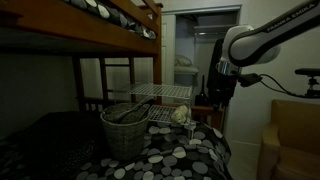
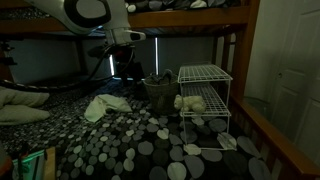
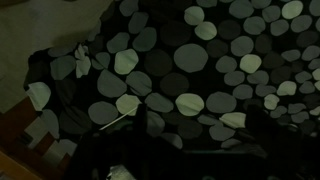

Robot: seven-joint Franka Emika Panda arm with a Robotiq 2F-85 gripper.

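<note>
My gripper shows as two dark finger shapes at the bottom of the wrist view, set well apart, with only the dotted bedspread (image 3: 180, 60) showing between them. In exterior view 1 the dark gripper (image 1: 221, 92) hangs over the right edge of the bed. A woven basket (image 1: 125, 138) with dark things inside stands on the bed. Behind it is a white wire rack (image 1: 172, 91), with a pale, soft-looking object (image 2: 190, 103) on its lower shelf. In exterior view 2 the gripper (image 2: 122, 66) is high at the left, clear of the basket and rack.
A crumpled white cloth (image 2: 107, 107) lies on the bed's left side in exterior view 2. The upper bunk (image 1: 105, 38) overhangs basket and rack. A tan armchair (image 1: 292, 140) stands at right.
</note>
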